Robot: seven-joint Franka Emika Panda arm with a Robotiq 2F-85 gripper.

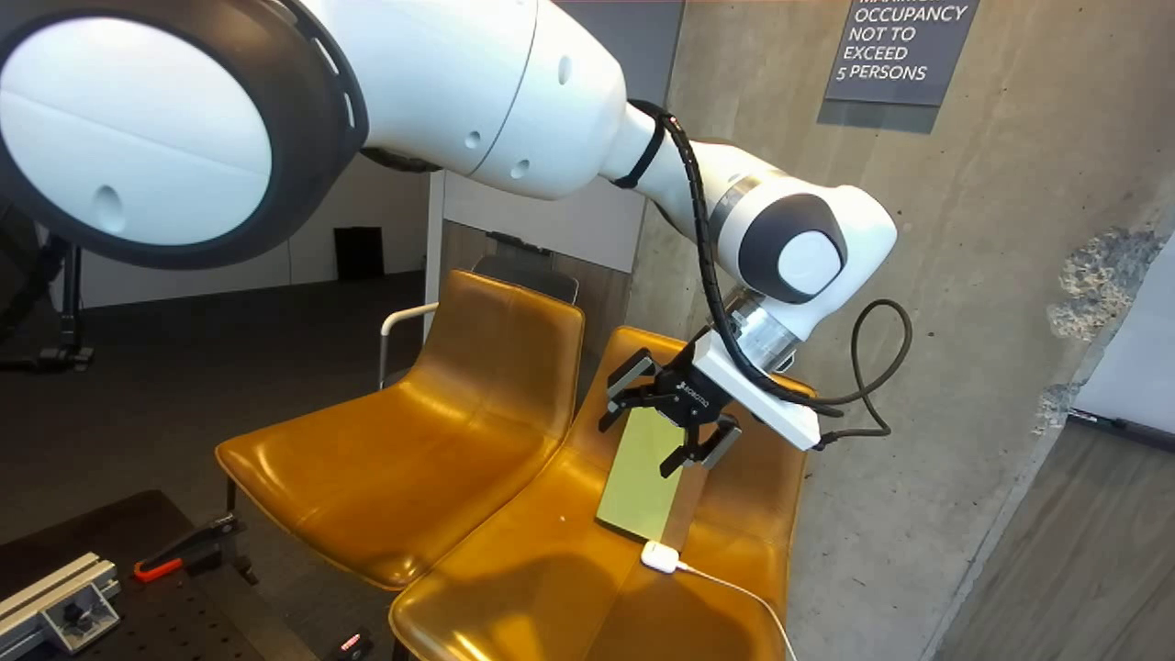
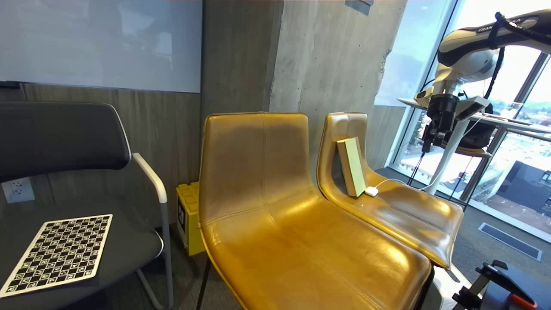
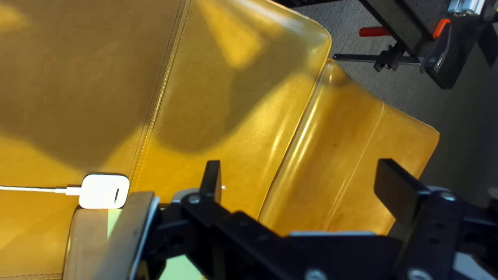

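With its fingers spread wide and nothing between them, my gripper [image 1: 642,442] hangs open over the right-hand tan chair in exterior view 1. A pale green, box-like block [image 2: 354,166] with brownish sides leans upright against that chair's backrest. In exterior view 1 the gripper partly covers the block [image 1: 639,476]. A white charger [image 1: 660,556] with a white cable lies on the seat by the block's lower end. The wrist view shows the charger [image 3: 103,191] left of the gripper, while the fingers hide most of the block.
A second tan chair [image 1: 413,452] adjoins on the left, its seat bare. A concrete wall [image 1: 969,275] rises behind. At lower left is a dark table with a clamp [image 1: 193,551]. A black chair holding a checkered board [image 2: 59,253] stands farther off.
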